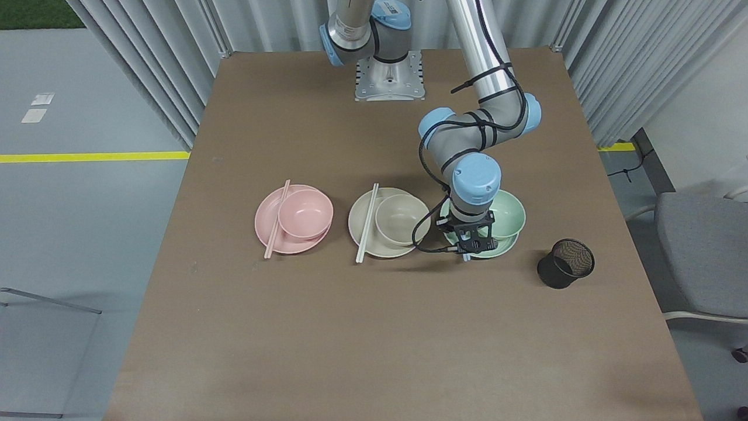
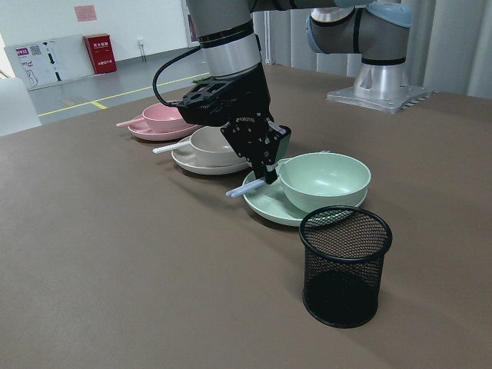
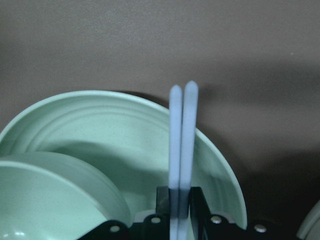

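Observation:
In the wrist view my gripper is shut on a pair of pale chopsticks (image 3: 188, 130), held over the mint plate (image 3: 125, 120) beside the mint bowl (image 3: 50, 205). In the left view the gripper (image 2: 267, 171) is low at the left side of the mint bowl (image 2: 324, 181), the chopsticks (image 2: 242, 187) sticking out past the plate's rim. In the front view my arm hides much of the mint plate (image 1: 499, 247).
A black mesh cup (image 1: 561, 270) stands right of the mint set. To the left are a cream plate and bowl (image 1: 400, 217) with chopsticks (image 1: 366, 224), and a pink bowl (image 1: 305, 213) on a plate with chopsticks (image 1: 277, 220). The near table is clear.

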